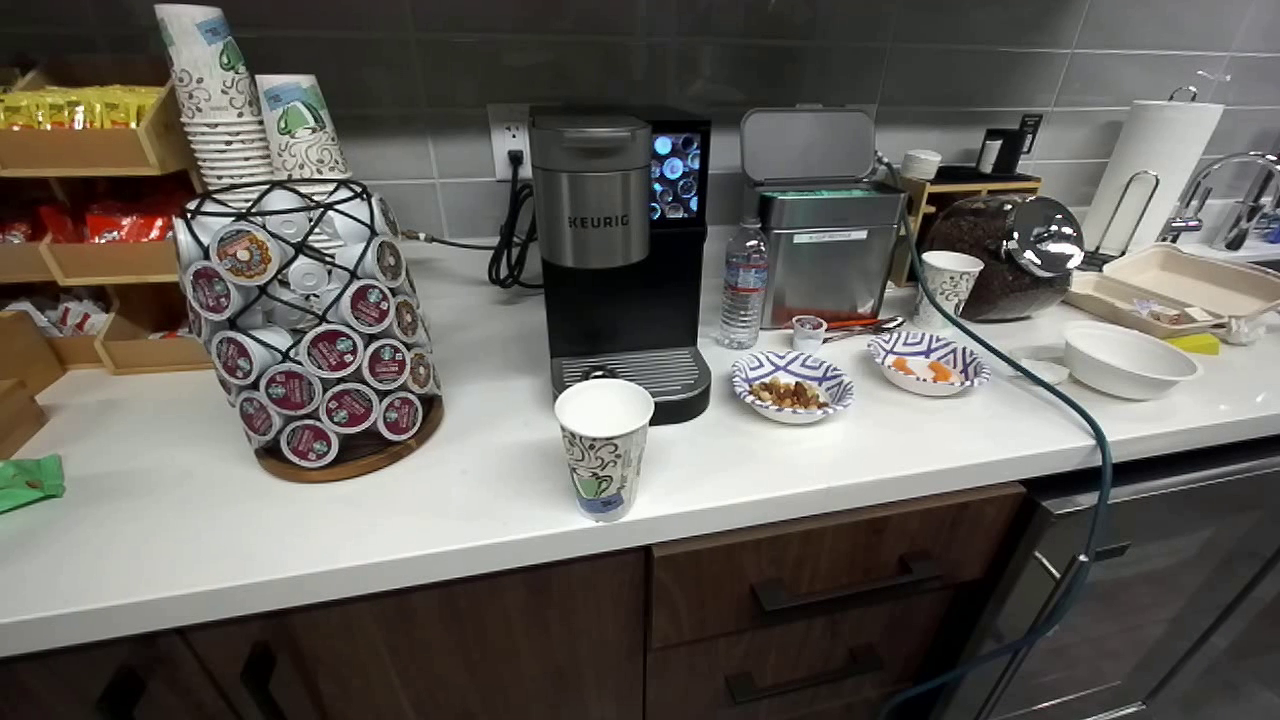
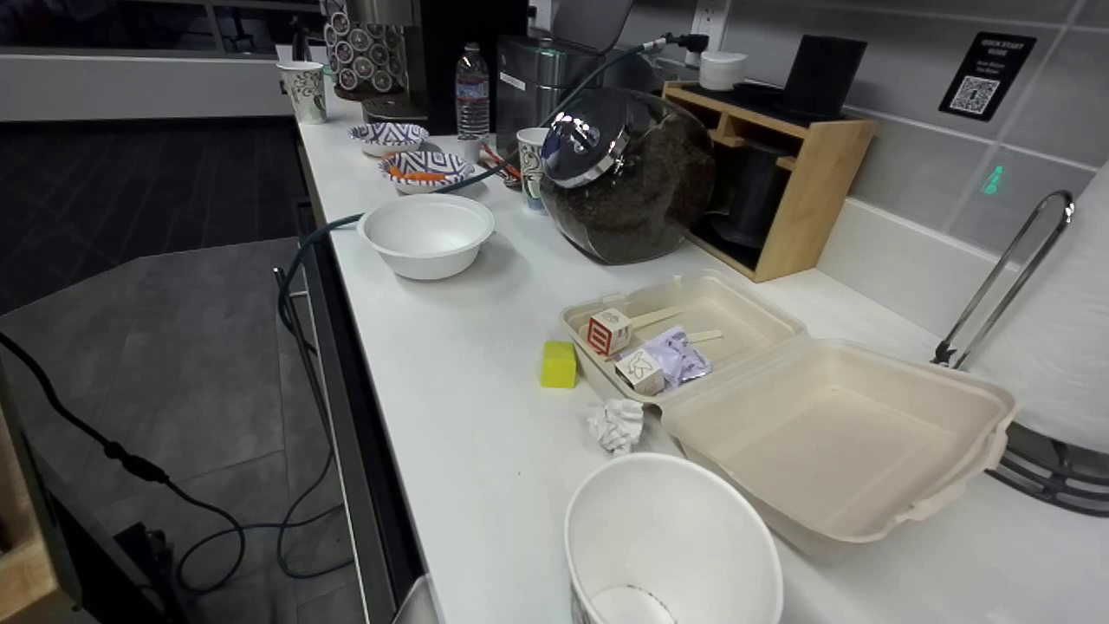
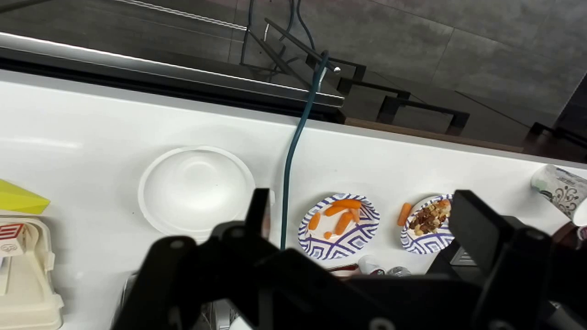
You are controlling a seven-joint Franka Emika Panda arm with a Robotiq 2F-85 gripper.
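In the wrist view my gripper is open, its dark fingers point(image 3: 257, 211) wide apart above the counter, with nothing held between them. Visible below the gap is a patterned bowl of carrots point(image 3: 355, 242). A second patterned bowl, holding mixed nuts point(image 3: 432, 219), lies partly behind the right finger. An orange piece point(image 3: 404, 214) shows beside the nut bowl in this view. Left of the fingers sits an empty white bowl point(image 3: 195, 189). Neither exterior view shows the arm or gripper.
A teal cable point(image 1: 1056, 396) crosses the counter and hangs over its front edge. Near that edge stands a paper cup point(image 1: 603, 462), before the coffee maker point(image 1: 596, 216). A pod rack point(image 1: 306, 348) is left. Farther right are a yellow block point(image 2: 558, 365) and an open takeout box point(image 2: 832, 437).
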